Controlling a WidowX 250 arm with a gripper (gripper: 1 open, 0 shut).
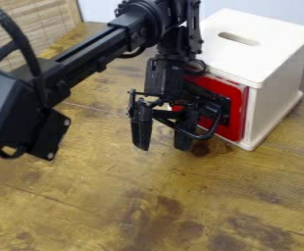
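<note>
My black gripper (163,131) hangs low over the wooden floor, directly in front of the red front panel (234,103) of a white box (265,47). Its two dark fingers point downward and stand apart, with floor showing between them and no object visible there. The gripper hides much of the red panel's left part. Whether it touches the panel, I cannot tell.
The white box with a slot in its top fills the back right. A light slatted panel (4,41) stands at the back left. Bare wooden floor (128,206) is clear in front and to the left.
</note>
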